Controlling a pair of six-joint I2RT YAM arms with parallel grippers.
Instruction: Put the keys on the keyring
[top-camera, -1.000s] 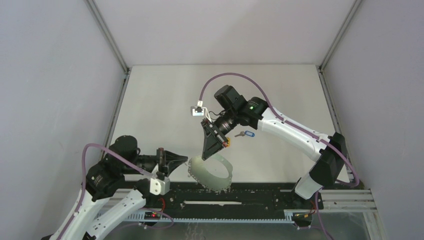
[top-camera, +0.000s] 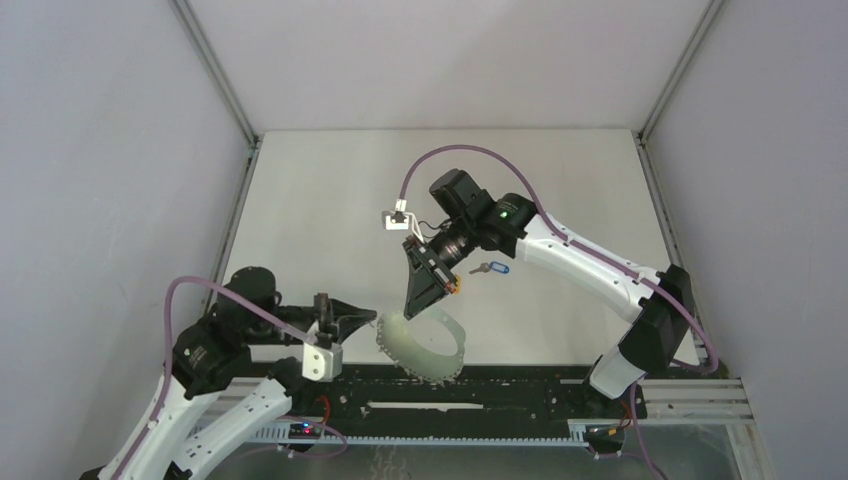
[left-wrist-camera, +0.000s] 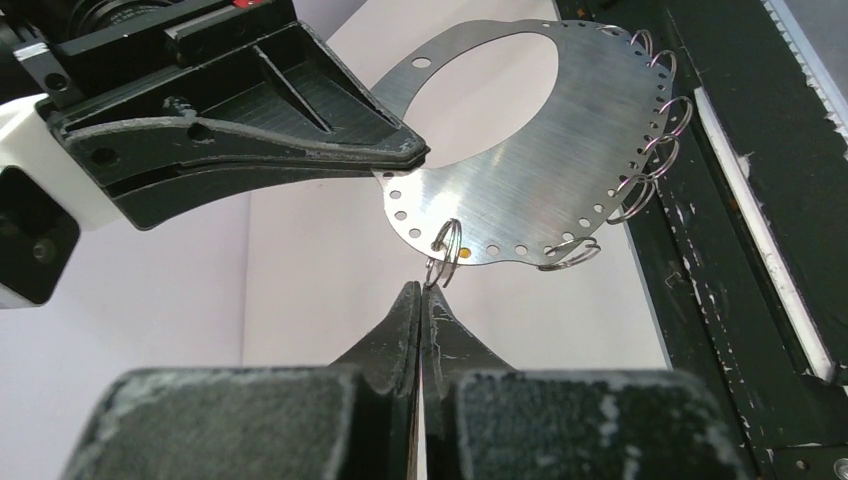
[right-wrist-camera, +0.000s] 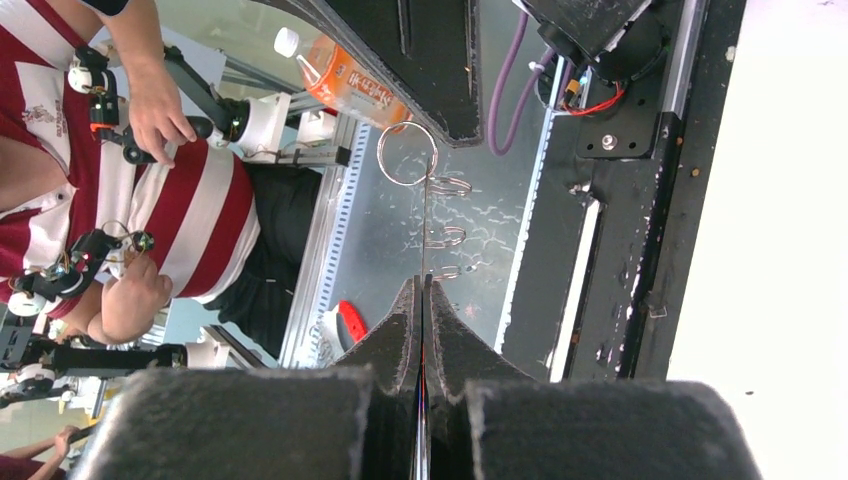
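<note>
A thin, flat metal plate (left-wrist-camera: 590, 110) with a big oval opening, edge holes and several small wire rings hangs over the table's front edge. My right gripper (top-camera: 409, 316) is shut on its rim; the plate (right-wrist-camera: 424, 225) appears edge-on between those fingertips in the right wrist view. My left gripper is shut, its tips just at the lower end of a wire ring (left-wrist-camera: 452, 240) through the plate's edge. Whether they touch that ring I cannot tell; nothing clearly shows between them. A key (top-camera: 481, 268) with a blue tag (top-camera: 499, 267) lies on the table.
An orange item (top-camera: 457, 284) lies partly hidden behind the right gripper. Much of the white table (top-camera: 320, 190) is bare. The dark front rail (top-camera: 520, 385) runs below the plate. Beyond it are a bottle (right-wrist-camera: 350, 80) and a person.
My left wrist has shifted and turned slightly, its fingertips moving a little about the plate's left edge. The right arm and the key stay where they were.
</note>
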